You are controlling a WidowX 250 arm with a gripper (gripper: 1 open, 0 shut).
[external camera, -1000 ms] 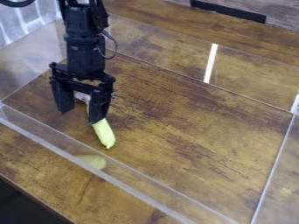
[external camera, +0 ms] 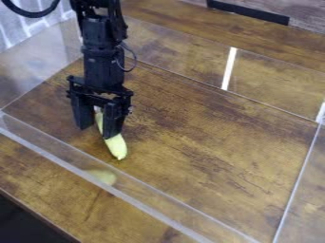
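Observation:
My black gripper is lowered to the wooden surface at the left, its fingers on either side of a pale yellow-green, elongated object. That object lies on the wood, pointing toward the lower right, its upper end partly hidden by the gripper. Whether the fingers touch it is unclear.
Clear plastic walls surround the work area, with a pale reflection of the object in the front one. The wooden floor to the right is bare. A dark slot sits at the back right edge.
The gripper has shifted slightly to the right and down around the object. The object appears nearly in place.

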